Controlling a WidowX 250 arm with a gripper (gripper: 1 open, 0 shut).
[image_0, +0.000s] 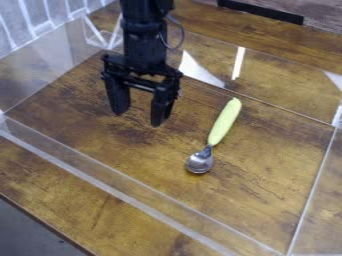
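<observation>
My black gripper (139, 108) hangs open over the wooden surface in the upper middle left, its two fingers spread apart with nothing visible between them. To its right lies a spoon with a pale yellow-green handle (225, 122) and a silver bowl (201, 160), the handle pointing up and to the right. The gripper is apart from the spoon.
A clear plastic wall (134, 201) runs round the wooden work area (107, 150). White railing stands at the top left, and a dark bar lies at the top right. The surface around the spoon is otherwise clear.
</observation>
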